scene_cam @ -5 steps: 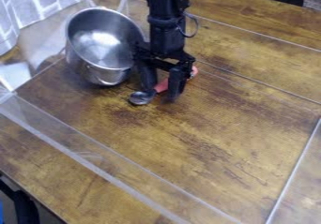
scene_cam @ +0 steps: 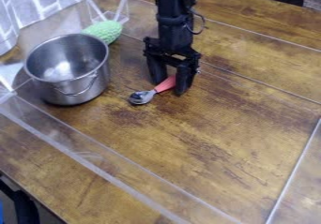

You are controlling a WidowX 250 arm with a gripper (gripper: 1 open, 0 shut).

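My black gripper (scene_cam: 171, 74) is low over the wooden table, its fingers around the red handle of a spoon (scene_cam: 143, 97); whether they are closed on it is hard to tell. The spoon's steel bowl end lies toward the front left. A steel pot (scene_cam: 66, 73) with a wire handle stands upright to the left, apart from the gripper.
A pale green knitted-looking object (scene_cam: 105, 31) lies behind the pot at the back left. The bare wooden table (scene_cam: 201, 153) is clear at the front and right. Clear panels edge the left side, near a white curtain.
The pot has moved left and toward the front, away from my gripper, uncovering the green object. The gripper and spoon have shifted only slightly.
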